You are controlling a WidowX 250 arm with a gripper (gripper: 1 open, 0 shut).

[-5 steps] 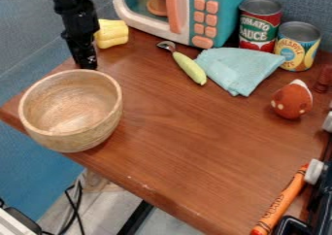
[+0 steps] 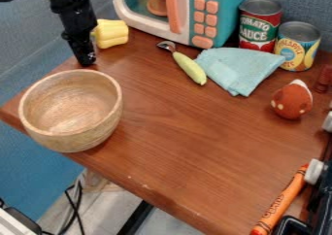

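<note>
My black gripper (image 2: 84, 54) hangs at the back left, just behind a wooden bowl (image 2: 72, 113) on the table's left side. Beside it, to the right, lies a yellow object (image 2: 112, 32), possibly corn or a sponge. Whether the fingers are open or shut is too small to tell, and so is whether anything is between them.
A toy microwave (image 2: 188, 11), two cans (image 2: 258, 25), a light blue cloth (image 2: 240, 69), a spoon (image 2: 176, 50) with a yellow-green handle (image 2: 191, 68), a red round toy (image 2: 292, 100) and an orange crayon (image 2: 279, 205) surround clear central wood (image 2: 182, 142).
The gripper has shifted slightly within the back-left area, near the bowl's rear rim. The objects on the table look unchanged.
</note>
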